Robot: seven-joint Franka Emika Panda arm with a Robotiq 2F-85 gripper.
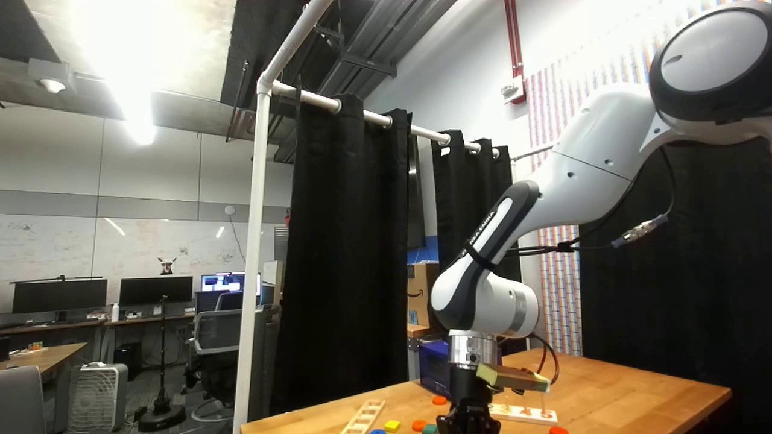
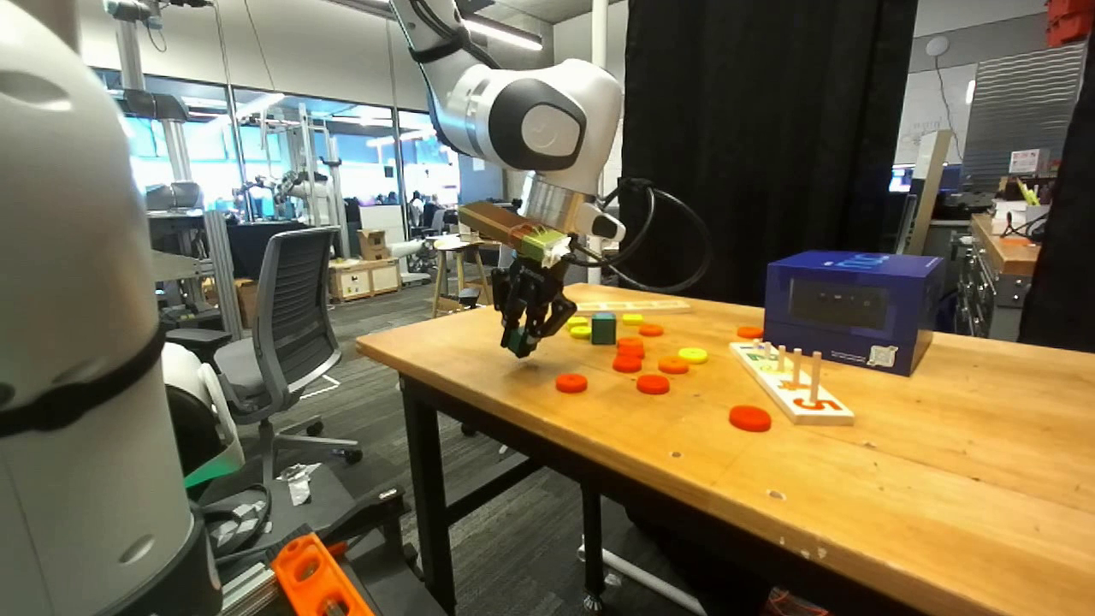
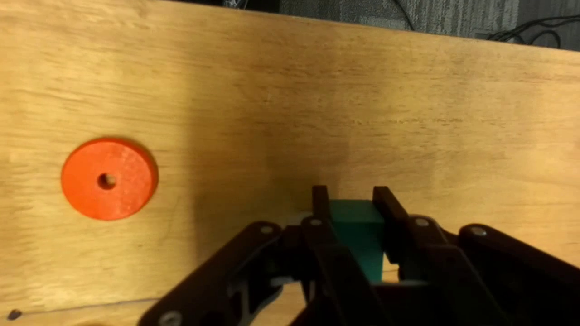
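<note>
A dark green block [image 3: 357,228] is pinched between the two fingers of my gripper in the wrist view. In exterior view 2 the gripper [image 2: 523,339] hangs low over the table's near left part, and the held block [image 2: 520,344] shows at its fingertips. Whether the block touches the wood cannot be told. A second green block [image 2: 603,328] stands among the discs, to the right of the gripper. In exterior view 1 the gripper [image 1: 468,423] is cut off by the lower edge.
Orange discs, one of them a lone disc [image 3: 108,178], and yellow discs lie scattered on the table [image 2: 924,452]. A numbered peg board [image 2: 790,384] stands before a blue box [image 2: 854,308]. A wooden ladder-like frame [image 2: 633,306] lies behind. Bare wood surrounds the gripper near the table edge.
</note>
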